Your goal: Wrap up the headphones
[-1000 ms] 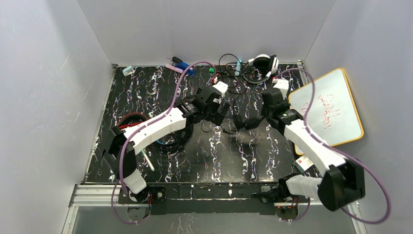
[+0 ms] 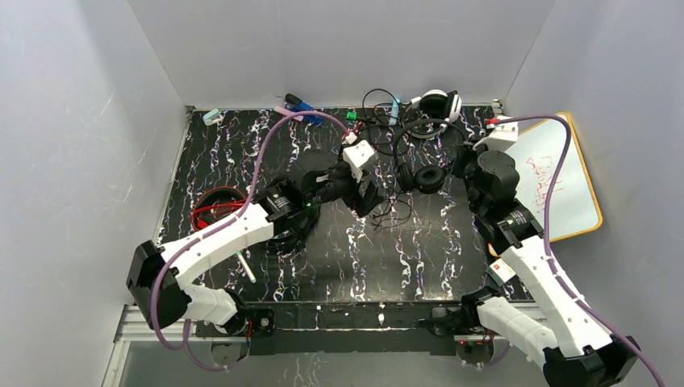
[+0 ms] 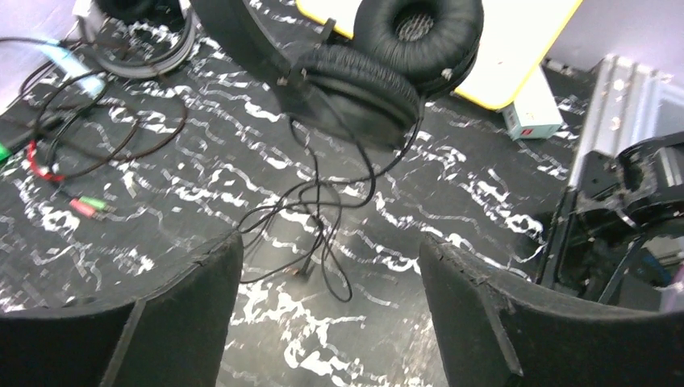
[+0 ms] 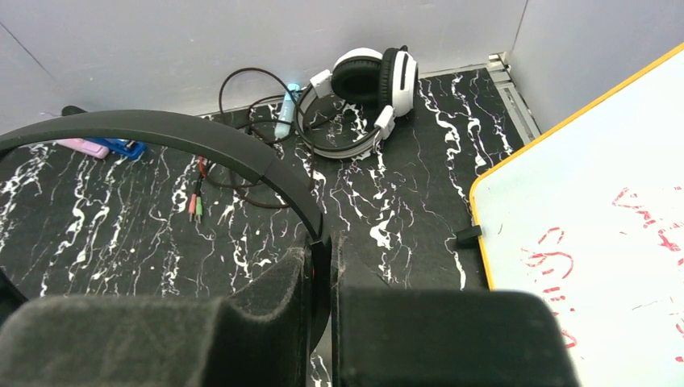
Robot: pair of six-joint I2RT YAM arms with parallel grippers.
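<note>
The black headphones [image 2: 429,179] hang from my right gripper, which is shut on their headband [image 4: 210,139] at the right of the table. In the left wrist view the two earcups [image 3: 411,36] are high in frame, with their thin cable [image 3: 339,205] dangling in loops below them, down at the marble surface. My left gripper is open and empty, facing that cable from the left, its fingers apart on either side of the lower loops.
White-and-black headphones [image 2: 435,109] and loose cables lie at the back. A whiteboard [image 2: 548,185] fills the right side. A bowl [image 2: 211,197] and dark coiled items are at left. The front middle of the table [image 2: 403,266] is clear.
Over the last second my right gripper moved right, carrying the black headphones along.
</note>
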